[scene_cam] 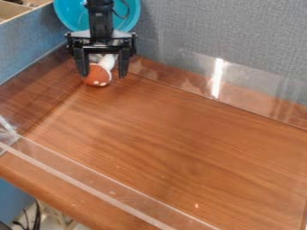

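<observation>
My black gripper [102, 65] hangs at the back left of the wooden table, open, with its fingers either side of an orange and white object [96, 75] on the table. The object is partly hidden behind the gripper; I cannot tell whether the fingers touch it.
A blue round container [70, 13] stands at the back behind the arm. A grey textured wall [228, 40] runs along the back and a blue-grey side wall along the left. A clear strip lies near the front. The wooden tabletop [180, 153] is otherwise clear.
</observation>
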